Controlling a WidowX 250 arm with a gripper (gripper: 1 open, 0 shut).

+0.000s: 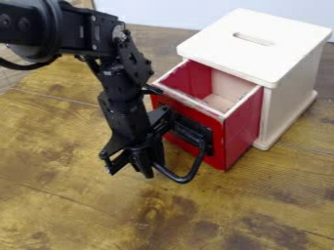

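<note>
A small pale wooden cabinet (287,83) with a slot in its top stands at the upper right. Its red-fronted drawer (237,137) is pulled out toward the lower left, with an empty pale interior visible from above. My black gripper (146,161) is low in front of the drawer, at the lower end of a black bar or handle (187,174) beside the red front. I cannot tell whether the fingers are shut on it.
The wooden floor (92,210) is clear to the left and in front. A white wall (156,12) runs along the back.
</note>
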